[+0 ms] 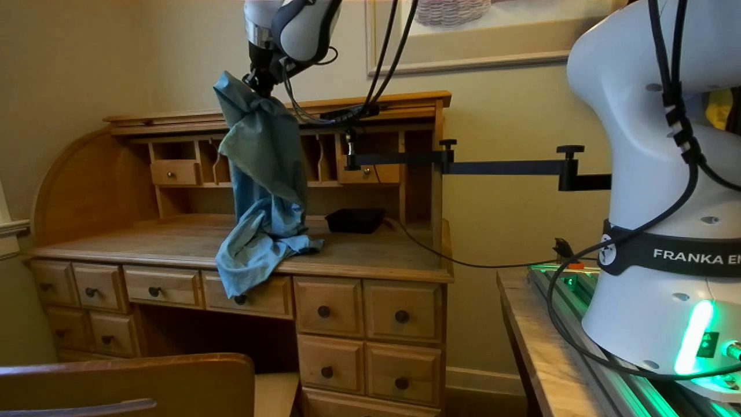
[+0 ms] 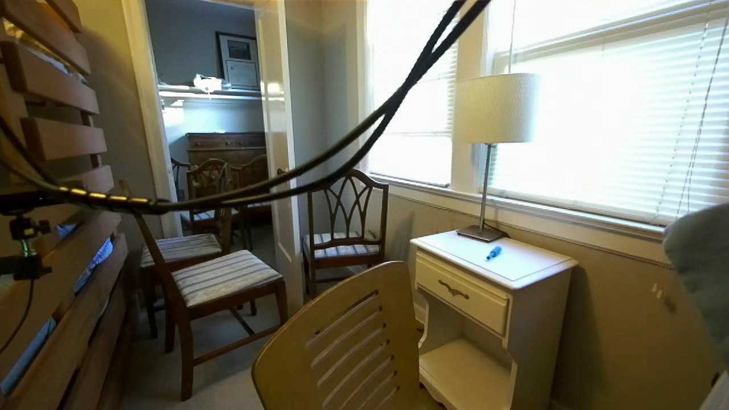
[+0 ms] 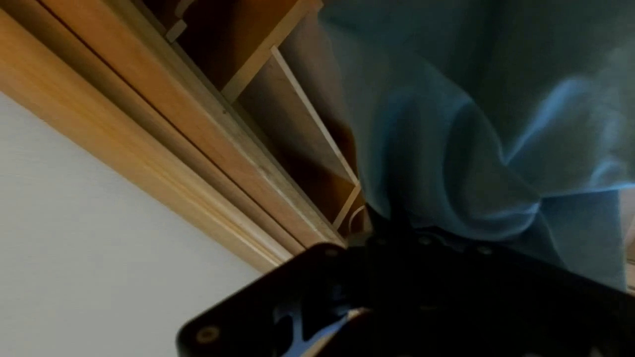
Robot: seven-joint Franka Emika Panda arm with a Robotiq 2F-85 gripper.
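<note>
A blue-green cloth (image 1: 267, 153) hangs from my gripper (image 1: 258, 89) in exterior view 1. Its upper part is stretched upward in folds, while the lower end rests on the desktop (image 1: 173, 233) and droops over the front edge across a drawer. My gripper is shut on the cloth, high up near the desk's top edge. In the wrist view the cloth (image 3: 476, 131) fills the upper right and meets the dark fingers; the exact grip is in shadow. A sliver of the cloth (image 2: 704, 273) shows at the right edge of exterior view 2.
A black tray (image 1: 355, 220) sits on the desktop, right of the cloth. A dark mounting arm (image 1: 500, 167) with a cable reaches toward the desk from the right. The left desktop is bare. A chair back (image 1: 139, 386) stands in front.
</note>
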